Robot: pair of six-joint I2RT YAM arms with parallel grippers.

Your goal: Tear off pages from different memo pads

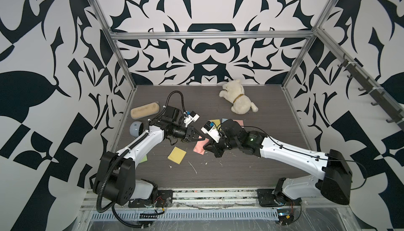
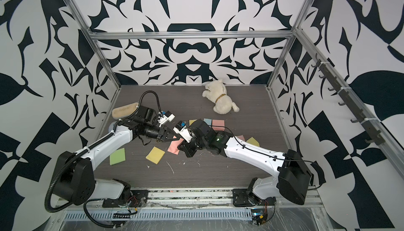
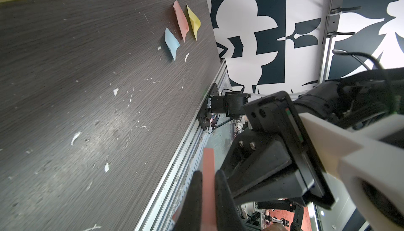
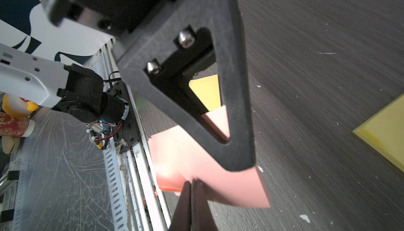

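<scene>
A pink pad [image 1: 199, 146] is held up at the table's middle between my two grippers. My left gripper is shut on a pink pad, seen edge-on between its fingers. My right gripper is shut with nothing visible between its fingers, against the pink sheet [image 4: 239, 188] that spreads just behind them. A yellow pad [image 2: 155, 154] and a green pad [image 2: 117, 156] lie front left. Yellow, blue [image 2: 207, 121] and pink [image 2: 218, 125] pads lie behind the grippers. Loose bent pink, yellow [image 3: 193, 20] and blue [image 3: 171, 42] pages lie to the right.
A white plush dog [image 1: 237, 98] lies at the back right and a beige oblong object [image 1: 144, 110] at the back left, with a grey round object [image 1: 135, 128] below it. Paper scraps litter the bare front of the table.
</scene>
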